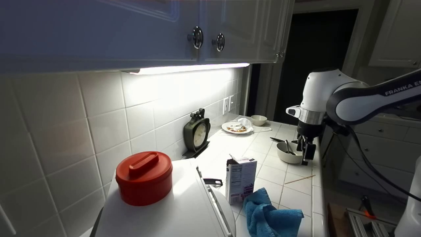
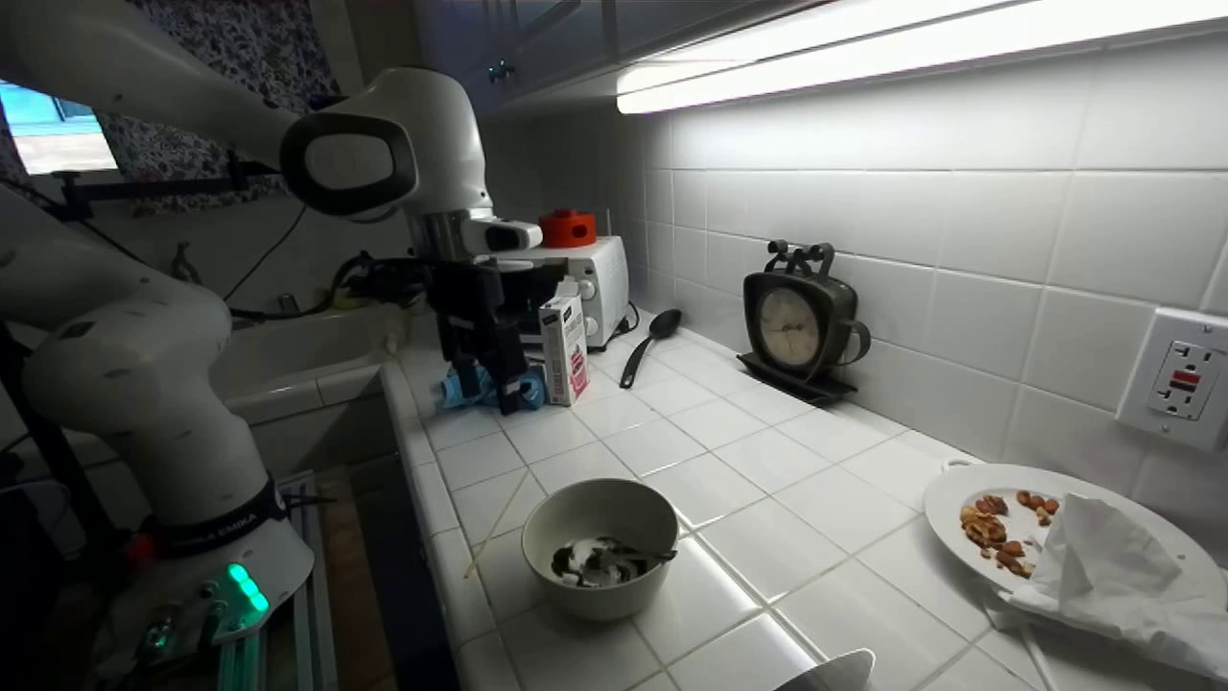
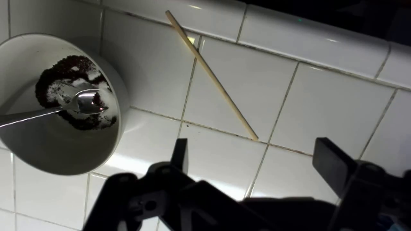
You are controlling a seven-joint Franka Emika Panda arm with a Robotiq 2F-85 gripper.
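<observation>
My gripper stands open above the tiled counter, bare tile showing between its spread fingers. In the wrist view a thin wooden stick [image 3: 215, 79] lies slantwise on the tiles, apart from both fingers. To the left is a pale bowl [image 3: 122, 90] holding dark and white powder [image 3: 79, 121], with a metal spoon [image 3: 32, 115] resting inside. Exterior view 2 shows the gripper [image 2: 489, 374] above the counter, away from the bowl [image 2: 604, 605] and in front of the carton [image 2: 565, 345] and blue cloth [image 2: 531, 390].
A plate [image 2: 956, 495] with nuts and a crumpled napkin [image 2: 1094, 564] sits near the wall. A dark clock [image 2: 802, 317] and a black spoon [image 2: 650, 345] stand clear of the bowl. The red container [image 1: 144, 181] rests on a white appliance [image 1: 177, 213]. Mid-counter tiles are free.
</observation>
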